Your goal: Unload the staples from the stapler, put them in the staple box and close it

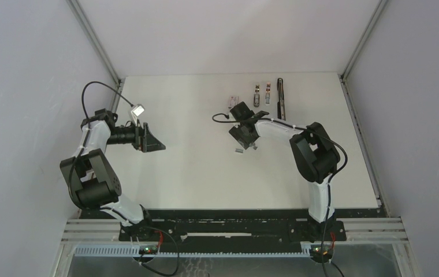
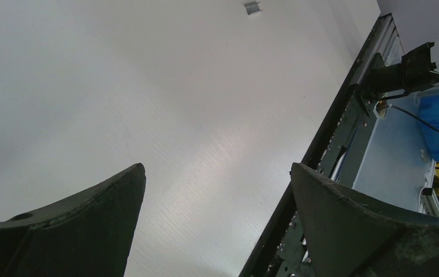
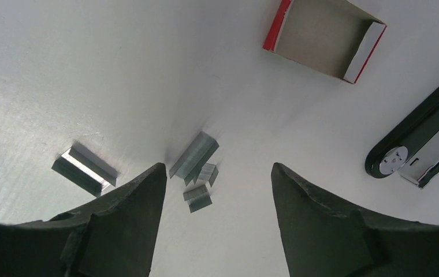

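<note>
Over the loose staples my right gripper stands open, its fingers apart and nothing held between them. One staple strip (image 3: pixel 194 154) and two short pieces, one of them a small staple block (image 3: pixel 197 198), lie together on the table near the left finger. Farther left rests a longer staple strip (image 3: pixel 84 171), by itself. The black stapler (image 3: pixel 416 130) shows in part at the right of the right wrist view. At the left side of the table, my left gripper is open and empty, far from these things.
An open empty box (image 3: pixel 324 37) with red edges is at the top of the right wrist view. Two small staplers, one a short stapler (image 1: pixel 256 96), and a long stapler (image 1: pixel 281 99) lie at the back right. The table's front is free.
</note>
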